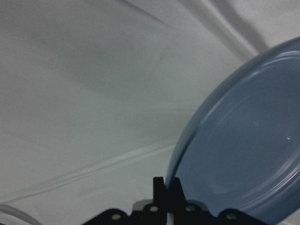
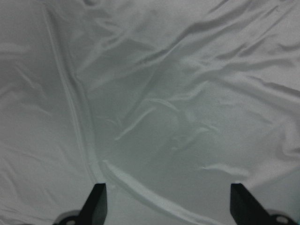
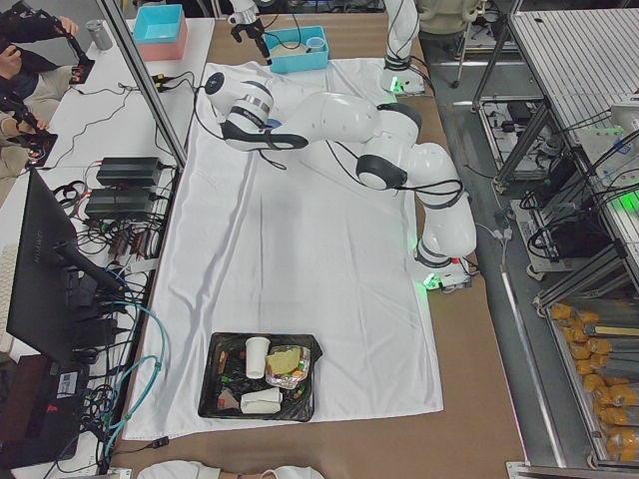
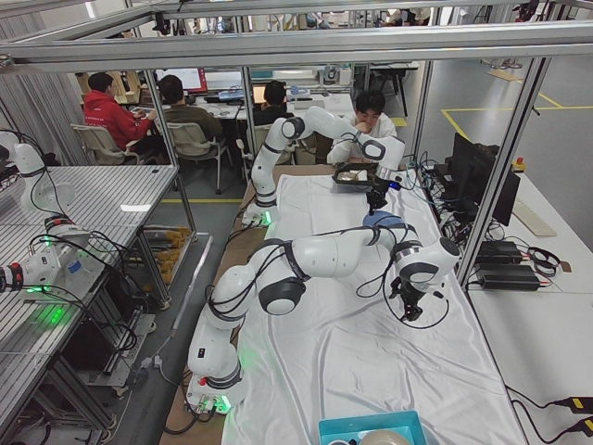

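A blue plate (image 4: pixel 382 219) (image 1: pixel 243 136) hangs in my left gripper, which is shut on its rim. In the camera left view the plate is mostly hidden under the left arm. My right gripper (image 4: pixel 412 306) stands open above the white cloth, with nothing between its fingers.
A black tray (image 3: pixel 210 399) with cups and food-like items lies at one end of the cloth (image 3: pixel 300 279). A blue bin (image 3: pixel 300 62) with round items is at the other end. The cloth between is mostly clear; monitors and cables line one side.
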